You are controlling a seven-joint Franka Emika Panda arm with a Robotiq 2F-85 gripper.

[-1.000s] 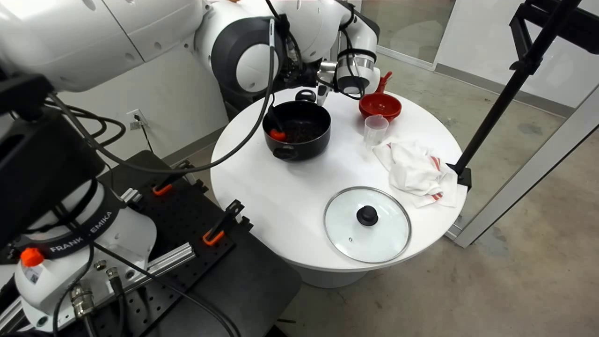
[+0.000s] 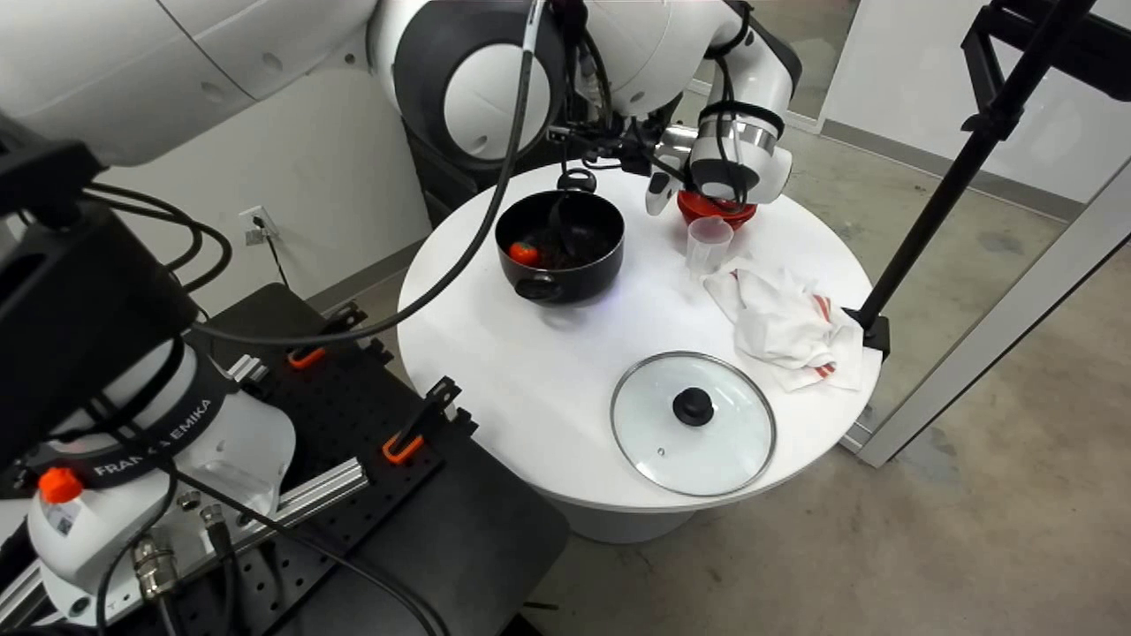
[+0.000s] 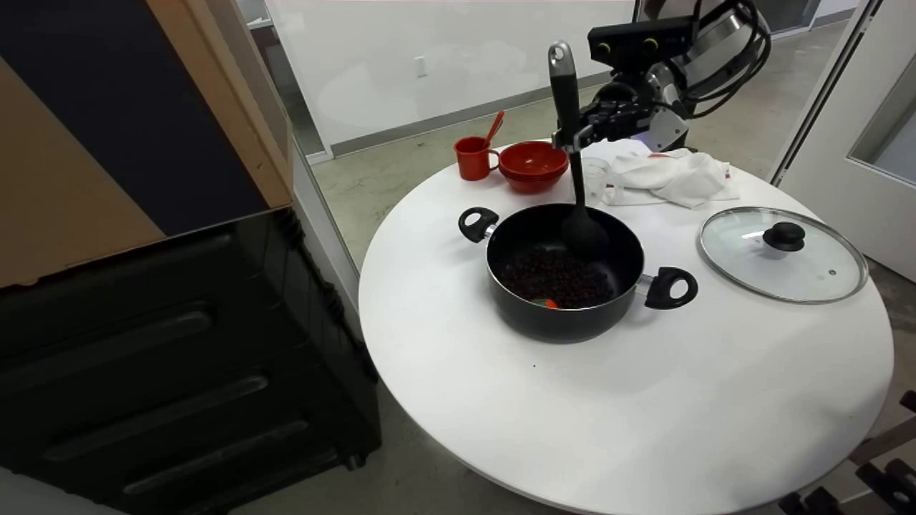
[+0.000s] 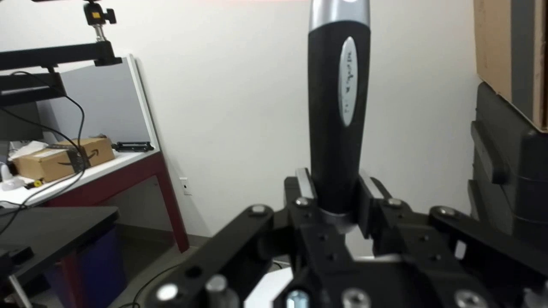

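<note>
My gripper is shut on the black handle of a ladle (image 4: 339, 92), which stands upright in the wrist view. In the second exterior view the ladle's dark head (image 3: 585, 233) hangs down inside the black pot (image 3: 549, 325), near its far wall. Dark beans (image 3: 558, 276) cover the pot's bottom, with something red (image 3: 551, 303) among them by the near wall. From the first exterior view that red piece (image 2: 524, 253) looks round, like a tomato. Whether the ladle touches the beans I cannot tell.
A glass lid (image 2: 694, 450) lies on the white table (image 2: 509, 392). Beyond the pot are red bowls (image 3: 533, 163), a red cup (image 3: 473, 159) with a red utensil in it, a clear cup (image 2: 708, 245) and a white towel (image 2: 795, 323). The table's near side in the second exterior view is clear.
In the first exterior view, the arm has swung right, and its wrist now covers part of the red bowls. The ladle has moved from the pot's left side, by the red piece, toward its middle.
</note>
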